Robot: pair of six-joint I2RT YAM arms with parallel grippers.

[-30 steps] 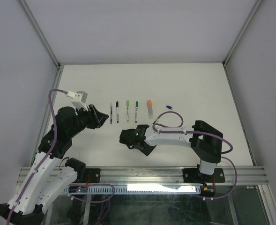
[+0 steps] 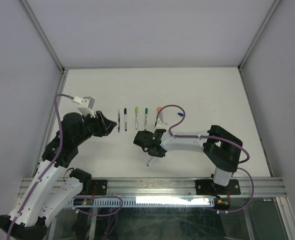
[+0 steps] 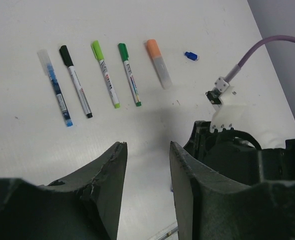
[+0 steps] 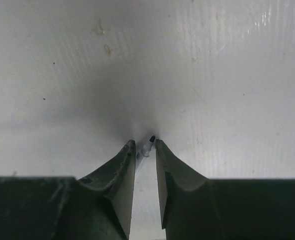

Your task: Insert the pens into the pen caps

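Note:
Four pens stand in a row at mid-table: blue (image 3: 62,100), black (image 3: 78,86), light green (image 3: 107,80) and green (image 3: 130,77). An orange-capped clear piece (image 3: 159,64) and a small blue cap (image 3: 191,55) lie to their right. My right gripper is shut on a slim light pen (image 4: 146,151) low over the table, its far end showing below the gripper in the top view. My left gripper is part open, empty, left of the row.
The white table (image 2: 207,95) is clear at the back and right. The metal frame rail (image 2: 147,182) runs along the front edge.
My right arm has shifted slightly toward the back and right, and more of the light pen below it now shows. The left arm has barely moved.

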